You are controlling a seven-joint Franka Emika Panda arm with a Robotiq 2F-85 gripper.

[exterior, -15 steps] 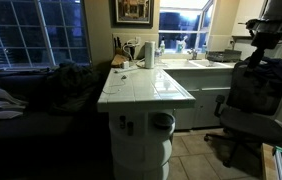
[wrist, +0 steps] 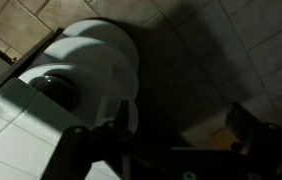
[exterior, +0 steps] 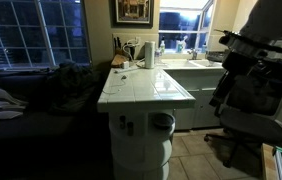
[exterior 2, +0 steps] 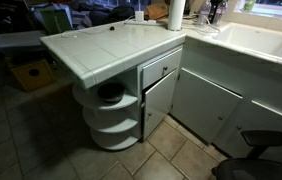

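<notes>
My gripper shows along the bottom of the wrist view, its dark fingers spread wide apart over the floor with nothing visible between them. In the first exterior view the dark arm reaches in from the upper right, and the gripper [exterior: 217, 98] hangs to the right of the white tiled counter [exterior: 143, 86]. Below the counter's end are rounded white shelves [exterior 2: 111, 117], with a dark bowl [exterior 2: 111, 92] on the upper one. A white drawer [exterior 2: 159, 70] sits above a cabinet door [exterior 2: 158, 98] that looks slightly ajar.
A dark office chair [exterior: 253, 125] stands under and behind the arm. White lower cabinets [exterior 2: 206, 102] run beneath the sink [exterior 2: 259, 40]. A paper towel roll [exterior 2: 176, 14] stands at the counter's back. Tiled floor [exterior 2: 171, 140] lies clear before the shelves.
The arm has come left and lower from the upper right corner, bringing the gripper nearer the counter's right side. The counter and chair look unmoved.
</notes>
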